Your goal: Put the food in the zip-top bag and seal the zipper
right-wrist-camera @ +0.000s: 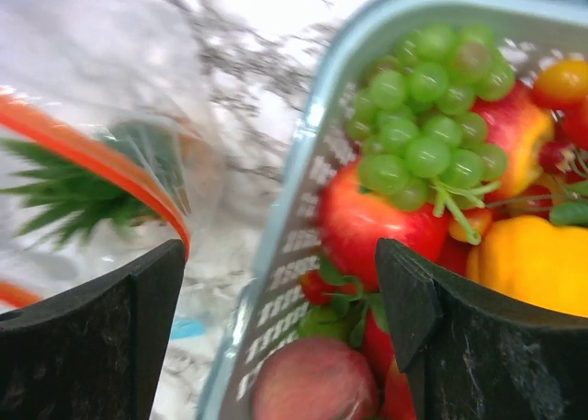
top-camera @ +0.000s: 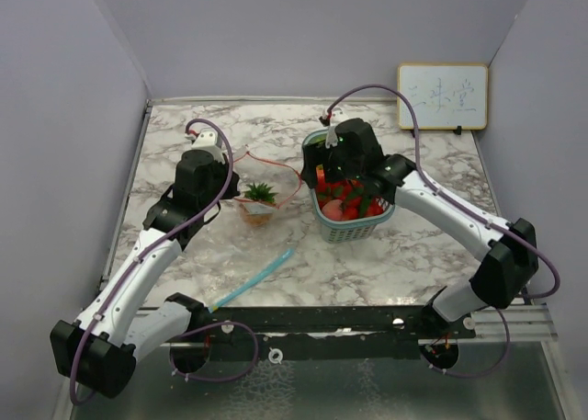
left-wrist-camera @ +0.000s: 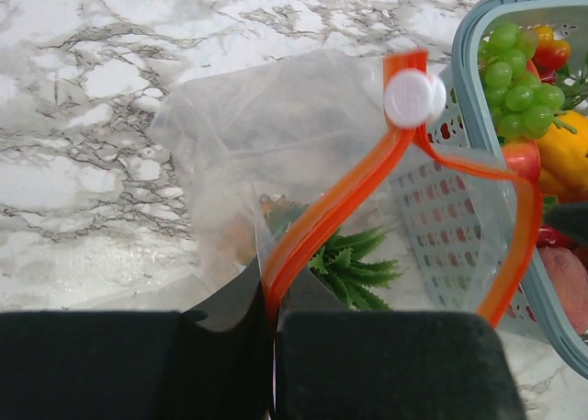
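Note:
The clear zip bag, with an orange zipper and white slider, lies with its mouth gaping. Inside is a pineapple-like item with green spiky leaves. My left gripper is shut on the bag's zipper edge. Above the basket's left side, my right gripper is open, with nothing held between its fingers. Under it the blue-grey basket holds green grapes, a red apple, a yellow pepper and other produce.
A blue strip lies on the marble table in front of the bag. At the back right stands a small whiteboard. The table is bare behind the bag and right of the basket.

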